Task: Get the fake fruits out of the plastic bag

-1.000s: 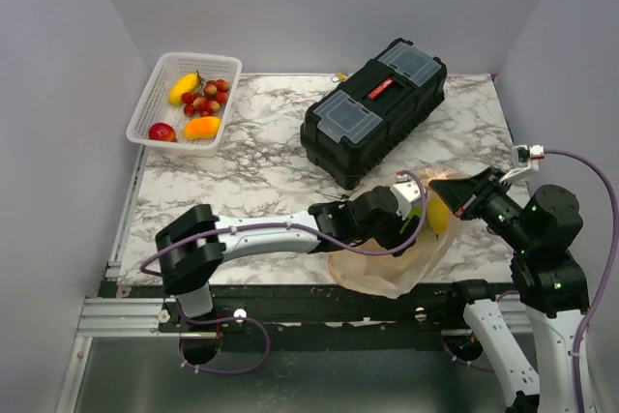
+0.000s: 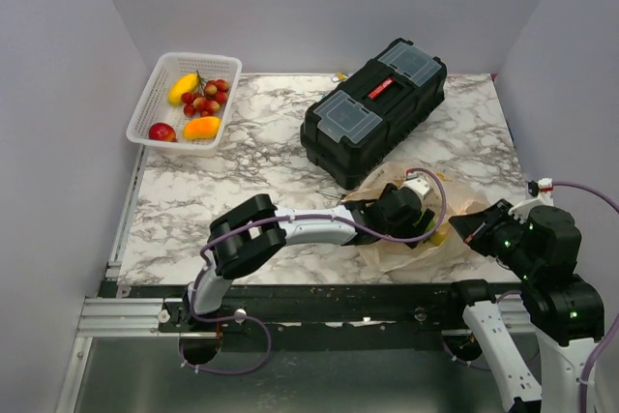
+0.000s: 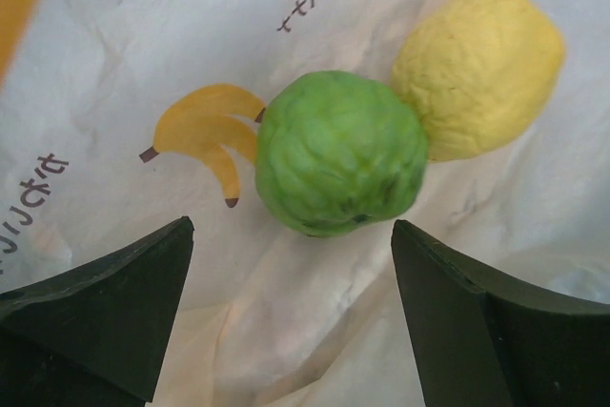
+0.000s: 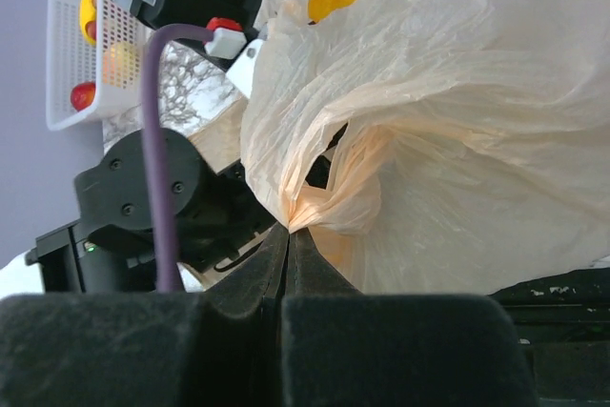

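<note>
The translucent plastic bag (image 2: 382,256) lies at the table's front right with its mouth spread. Inside it, the left wrist view shows a green round fruit (image 3: 338,150) touching a yellow fruit (image 3: 481,71). My left gripper is open in the bag, the green fruit just beyond its fingertips and nothing between them. From above, the left arm hides most of the green fruit, while some of the yellow fruit (image 2: 440,235) shows. My right gripper is shut on a gathered fold of the bag's edge.
A white basket (image 2: 142,115) with several fake fruits stands at the back left. Behind the bag is a black toolbox (image 2: 379,108). Bare marble tabletop (image 2: 261,157) lies between basket and toolbox.
The left arm has moved right, deeper over the bag. My right gripper has come down and toward the front, the bag's edge lowering with it. The bag has shifted right and the yellow fruit sits lower.
</note>
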